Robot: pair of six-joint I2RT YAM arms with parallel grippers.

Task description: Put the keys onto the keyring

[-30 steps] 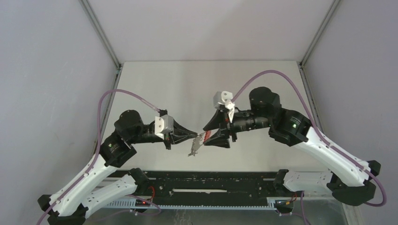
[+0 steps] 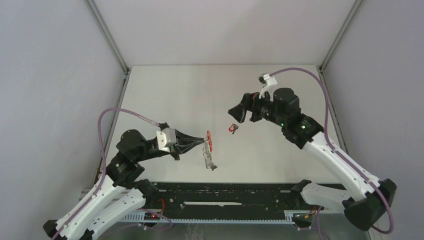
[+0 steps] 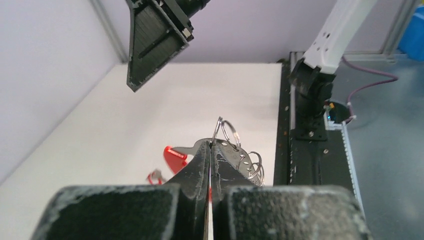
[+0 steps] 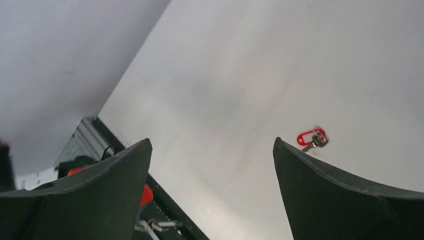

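My left gripper (image 2: 204, 140) is shut on the keyring (image 2: 207, 152), a thin silver plate with wire rings and a red part. It hangs down from the fingertips over the table. In the left wrist view the plate (image 3: 241, 160) and its rings stick out just beyond the tips. One silver key with a red tag (image 2: 233, 128) lies on the table to the right of the keyring; the right wrist view also has this key (image 4: 319, 140). My right gripper (image 2: 246, 116) stands open above and behind that key, its fingers (image 4: 320, 185) wide apart and nothing between them.
The white table (image 2: 175, 90) is bare behind and around the lone key. Along its front edge runs a black rail (image 2: 225, 192). Grey walls (image 2: 55, 90) close in both sides.
My right gripper has left the keyring and moved back and right, uncovering the key with the red tag on the table. The keyring stays at my left gripper, which has shifted slightly left.
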